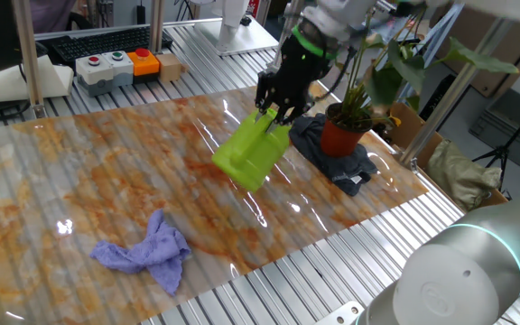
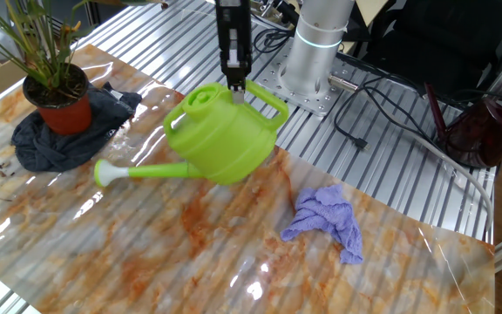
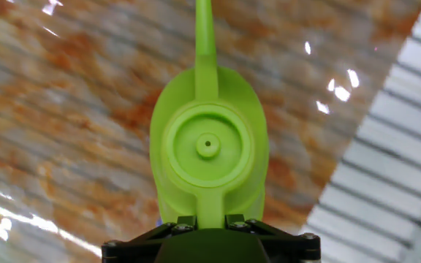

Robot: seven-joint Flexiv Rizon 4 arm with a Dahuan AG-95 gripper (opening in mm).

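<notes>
A lime-green watering can (image 2: 234,144) hangs above the marbled sheet, gripped at its handle by my gripper. In the wrist view the two fingers (image 3: 186,222) close on the handle from either side, behind the round capped top. Its long spout with a whitish rose (image 2: 111,172) points left in exterior view 2, toward the potted plant (image 2: 62,100). From exterior view 1 the can (image 1: 253,152) looks tilted and the spout is hidden. The plant's terracotta pot (image 1: 339,137) stands on a dark cloth (image 1: 348,173), apart from the can.
A crumpled purple cloth (image 1: 150,253) lies on the marbled sheet (image 1: 52,190). Button boxes (image 1: 106,72) and a keyboard sit along the back edge. A dark red jug (image 2: 479,131) stands at the right in exterior view 2. Much of the sheet is clear.
</notes>
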